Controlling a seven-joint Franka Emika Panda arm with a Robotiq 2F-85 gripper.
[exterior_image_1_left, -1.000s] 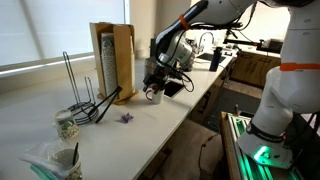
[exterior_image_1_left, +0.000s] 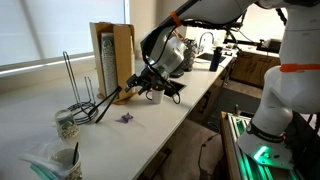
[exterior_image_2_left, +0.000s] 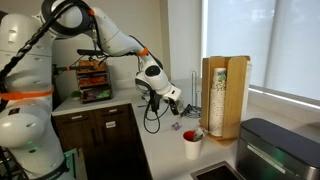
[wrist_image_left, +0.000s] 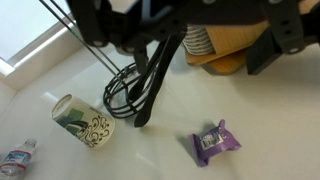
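Over the white counter (exterior_image_1_left: 140, 150), my gripper (exterior_image_1_left: 153, 92) hangs open with nothing between its fingers. A small purple wrapped item (wrist_image_left: 215, 142) lies on the counter, below and apart from the gripper, in the lower right of the wrist view. In exterior view 1 the same purple item (exterior_image_1_left: 126, 118) is left of and nearer than the gripper. A white container (exterior_image_1_left: 156, 96) stands behind the gripper, partly hidden by it. The patterned cup (wrist_image_left: 83, 122) is at left in the wrist view, beside a black wire rack (wrist_image_left: 122, 92).
A tall wooden holder (exterior_image_1_left: 123, 55) stands along the back wall. A white cup with utensils (exterior_image_2_left: 201, 147) and a toaster (exterior_image_2_left: 275, 153) occupy the near end. Part of a bottle (wrist_image_left: 18, 158) shows at the wrist view's edge. Counter around the purple item is clear.
In exterior view 1 my gripper has moved left and nearer, away from the white container towards the purple item. The objects on the counter look unmoved.
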